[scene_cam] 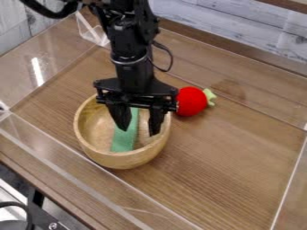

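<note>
My black gripper point(136, 117) reaches down into a wooden bowl point(93, 143) in the centre-left of the camera view, its two fingers spread apart over a long green object point(124, 137) lying in the bowl. I cannot tell whether anything touches the fingers. A red fruit or vegetable with a pale green top point(192, 101) lies right of the bowl, behind the gripper's right side.
The wooden table point(228, 166) is clear to the right and front right, and a see-through plastic stand is at the back left. A white wall stands behind it, and the table's edge runs along the lower left.
</note>
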